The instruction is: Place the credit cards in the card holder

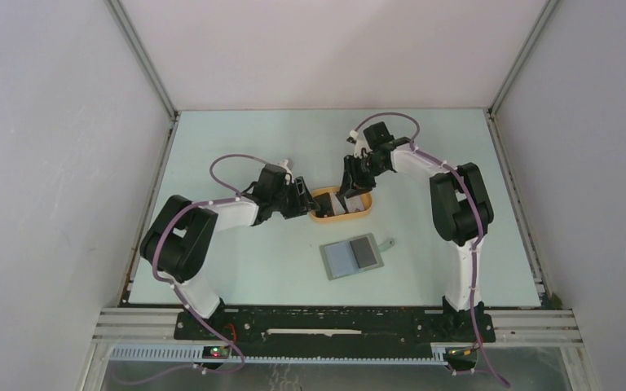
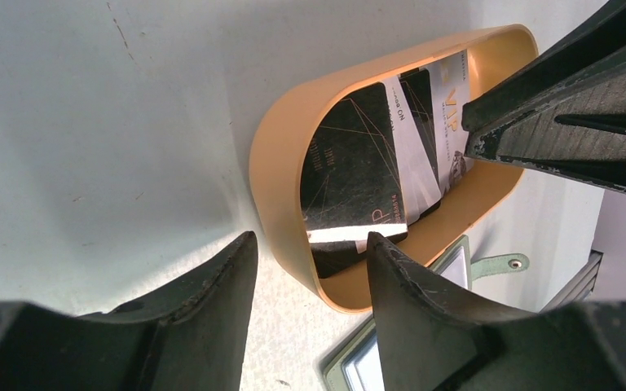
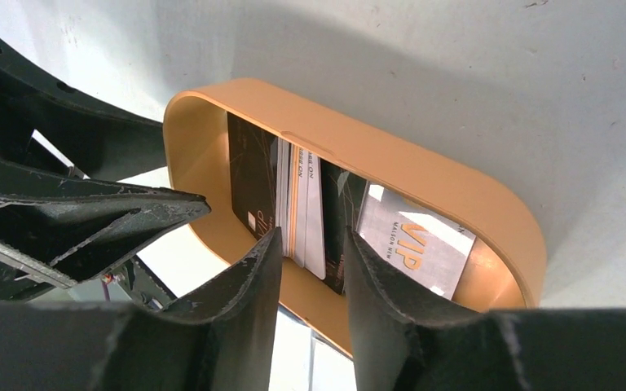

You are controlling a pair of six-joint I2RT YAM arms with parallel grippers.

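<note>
An orange oval tray point(image 1: 340, 217) holds several black and white credit cards point(image 2: 350, 163). My left gripper stands part open at the tray's left end, the tray's wall between its fingers. My right gripper is also part open, over the tray's right part, nothing seen gripped. A grey-green card holder point(image 1: 351, 257) lies open below the tray, its strap to the right.
The pale table point(image 1: 261, 277) is clear at the back and around the holder. Side walls and a back wall enclose it; both arms crowd the tray.
</note>
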